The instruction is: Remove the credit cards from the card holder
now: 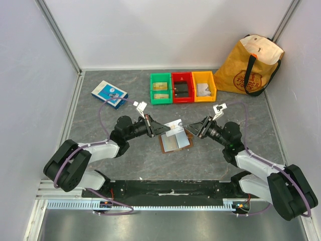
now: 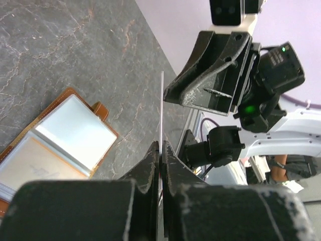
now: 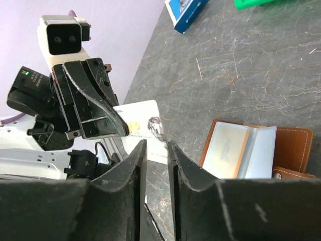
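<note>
A white card (image 1: pixel 174 127) is held up above the open brown card holder (image 1: pixel 176 142). My left gripper (image 1: pixel 164 129) is shut on one edge of it; in the left wrist view the card (image 2: pixel 161 110) shows edge-on, rising between the closed fingertips. In the right wrist view the card's printed face (image 3: pixel 144 125) is visible, its corner close to my right gripper. That gripper is part open, with nothing held between its fingers. The card holder (image 3: pixel 292 146) lies spread on the table, clear sleeves and a white insert showing inside.
Green (image 1: pixel 160 88), red (image 1: pixel 182 87) and yellow (image 1: pixel 204 87) bins stand at the back. A blue and white box (image 1: pixel 109 94) lies back left; a tan bag (image 1: pixel 249 64) stands back right. The table around the holder is clear.
</note>
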